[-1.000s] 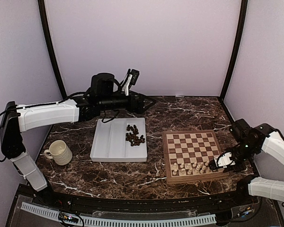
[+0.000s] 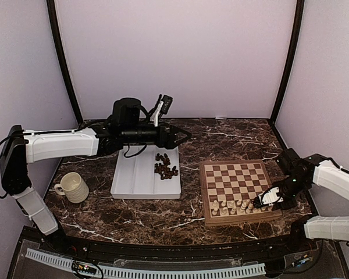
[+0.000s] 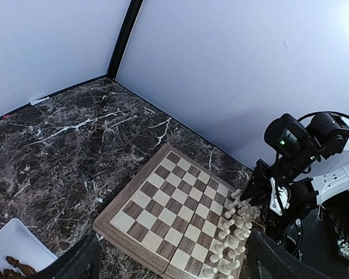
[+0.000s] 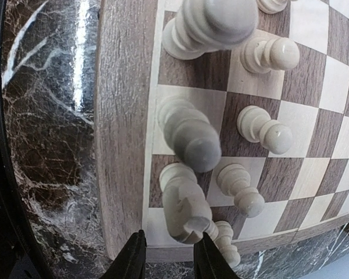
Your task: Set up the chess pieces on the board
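Observation:
The chessboard (image 2: 232, 180) carries white pieces (image 2: 223, 210) along its front rows. My right gripper is low at the board's front-right corner, fingertips parted beside a white knight (image 4: 183, 203); whether anything is between them is unclear. A white pawn (image 4: 244, 197) and other pieces stand close by. Dark pieces (image 2: 165, 170) lie in the white tray (image 2: 131, 177). My left gripper (image 2: 177, 136) hangs open in the air above and behind the tray, holding nothing visible.
A mug (image 2: 74, 189) stands at the left front. The marble table (image 2: 221, 139) is bare behind the board.
My left gripper has lowered slightly and moved a little. My right arm has shifted slightly at the board's corner.

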